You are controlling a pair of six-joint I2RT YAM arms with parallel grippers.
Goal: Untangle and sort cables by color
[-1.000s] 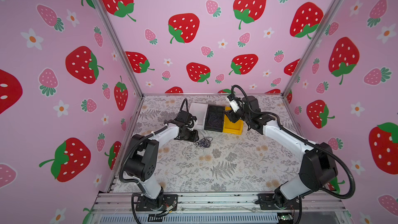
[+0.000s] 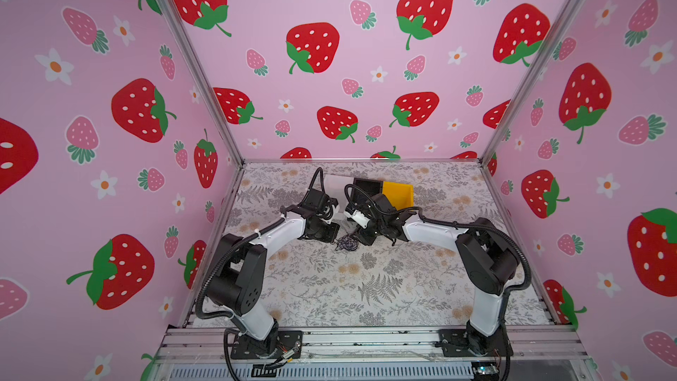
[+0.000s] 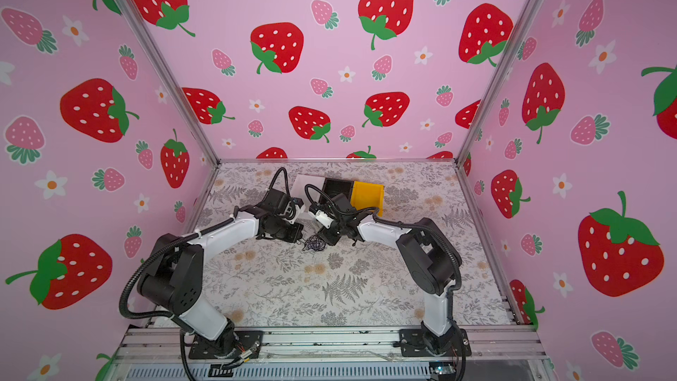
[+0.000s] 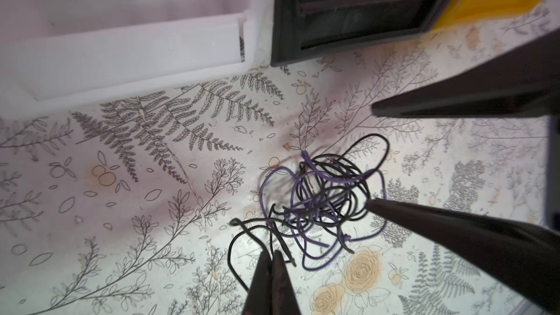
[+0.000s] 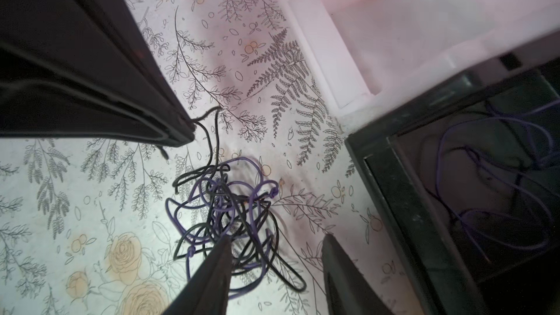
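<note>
A tangle of black and purple cables (image 4: 326, 198) lies on the patterned table in front of the bins. In the left wrist view my left gripper is shut at the tangle's near-left edge, beside a loose black loop; whether cable is between its tips cannot be told. My right gripper stands part open above the tangle, nothing gripped between its fingers. The black bin (image 5: 379, 186) holds several purple cables (image 5: 495, 221). The white bin (image 5: 338, 75) stands beside it.
A yellow bin (image 2: 398, 190) is right of the black one, partly behind my right arm. The front and sides of the table are clear, and strawberry-patterned walls enclose it.
My right arm has come down and left from over the yellow bin to the tangle. My left arm has shifted only slightly near the tangle.
</note>
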